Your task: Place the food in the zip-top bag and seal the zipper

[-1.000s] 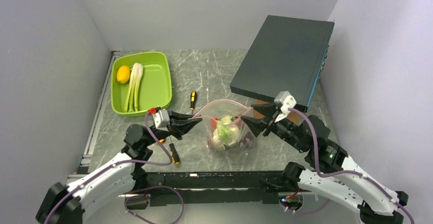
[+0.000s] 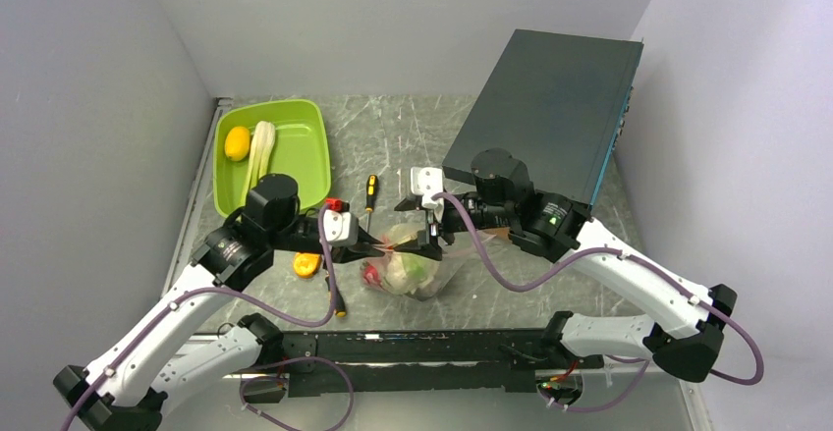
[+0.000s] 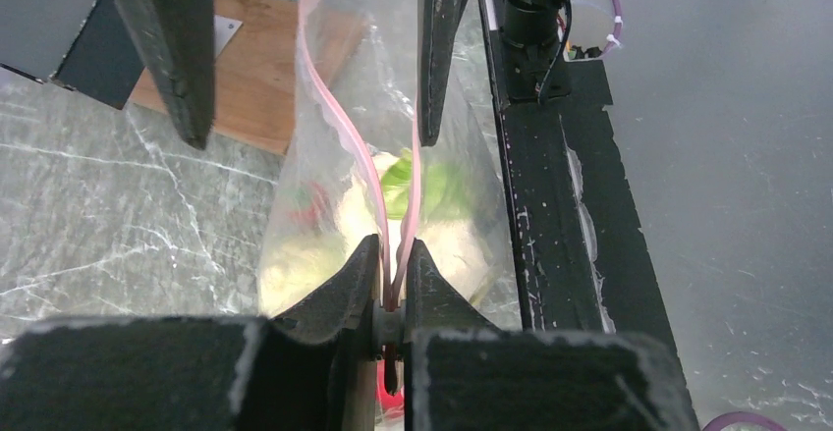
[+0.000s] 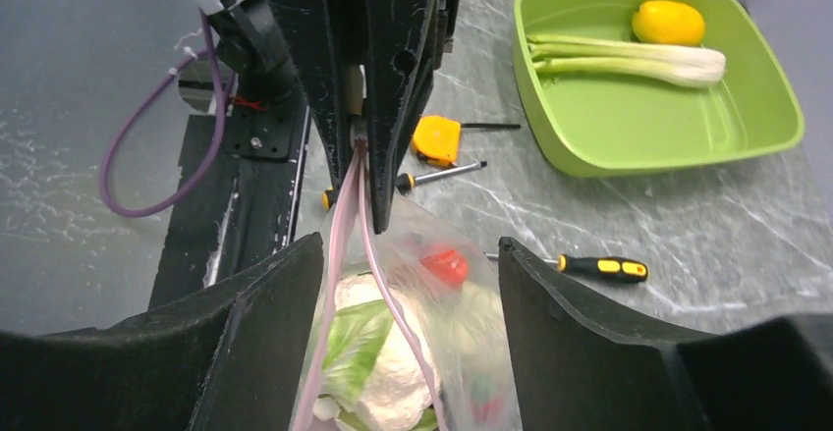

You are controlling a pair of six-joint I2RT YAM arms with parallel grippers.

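Observation:
The clear zip top bag (image 2: 411, 276) with a pink zipper edge hangs between my two grippers, holding pale and green vegetables and something red. My left gripper is shut on the pink zipper edge (image 3: 354, 141) at one end, pinching both lips together. Farther along, the lips spread into a loop. My right gripper is part open around the mouth of the bag, close to the left gripper, its fingers (image 4: 260, 323) on either side of the pink lips. The lips stand apart between those fingers, not pinched. Cauliflower (image 4: 388, 352) shows inside.
A green tray (image 2: 312, 146) with a lemon (image 2: 238, 143) and a celery-like stalk (image 2: 259, 156) stands at back left. Screwdrivers (image 4: 604, 268) and an orange tape measure (image 4: 436, 140) lie on the table nearby. A large dark box (image 2: 550, 107) fills the back right.
My right gripper has moved left along the bag's mouth, closing in on the left gripper. The bag has shifted left, and its round open mouth is now drawn narrow.

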